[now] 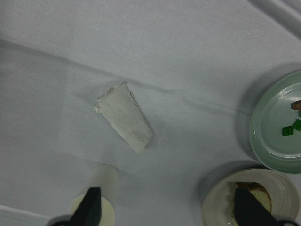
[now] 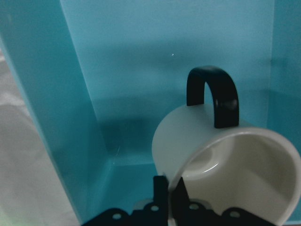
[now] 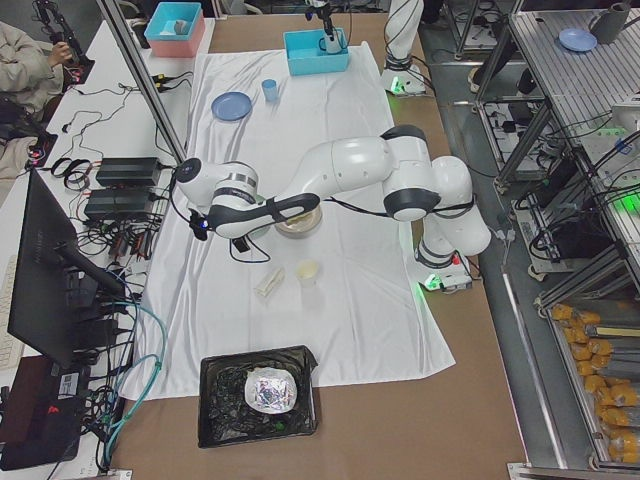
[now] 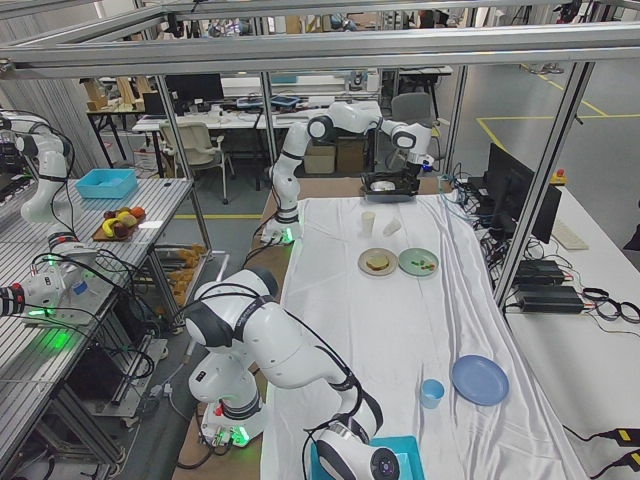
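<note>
My left gripper is open above the cloth, nothing between its fingers. Below it in the left wrist view are a crumpled paper napkin (image 1: pixel 123 115), a white cup (image 1: pixel 105 181), a beige plate (image 1: pixel 216 202) with bread (image 1: pixel 257 194), and a green plate (image 1: pixel 263 132) with small food pieces. My right gripper is shut on the rim of a white mug (image 2: pixel 188 127) with a black handle, upright inside the blue bin (image 2: pixel 56 122) at the far end in the camera left view.
A blue plate (image 4: pixel 480 380) and blue cup (image 4: pixel 432 394) stand on the cloth before the bin. A black-lined tray (image 3: pixel 225 410) with a silver round item (image 3: pixel 270 390) sits at the opposite end. Much of the cloth (image 4: pixel 400 320) between is clear.
</note>
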